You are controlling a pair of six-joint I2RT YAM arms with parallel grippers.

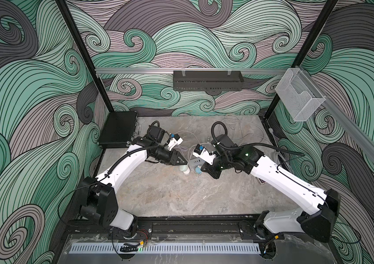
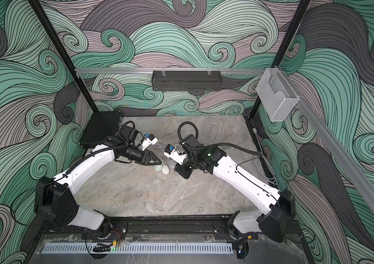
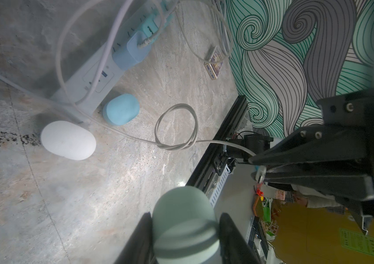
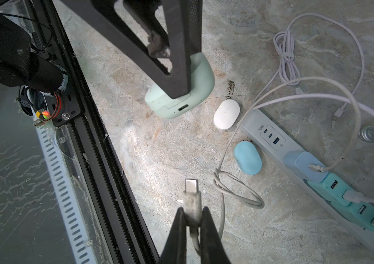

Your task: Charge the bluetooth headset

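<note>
A mint-green headset case [image 3: 186, 222] is pinched in my left gripper, raised above the table. In the right wrist view, the case [image 4: 169, 104] turns its small charging port toward the lower right. My right gripper is shut on a white cable plug [image 4: 192, 200], whose metal tip points up in that view, toward the case. Plug and port are apart. From the top left view, the left gripper [image 1: 183, 162] and right gripper [image 1: 208, 170] face each other near the table's middle.
A white case [image 4: 226, 114] and a blue case [image 4: 248, 157] lie beside a power strip [image 4: 279, 145] bearing plugged-in chargers. Loose cables [image 4: 239, 193] loop around the strip. The front of the table [image 1: 182, 198] is clear.
</note>
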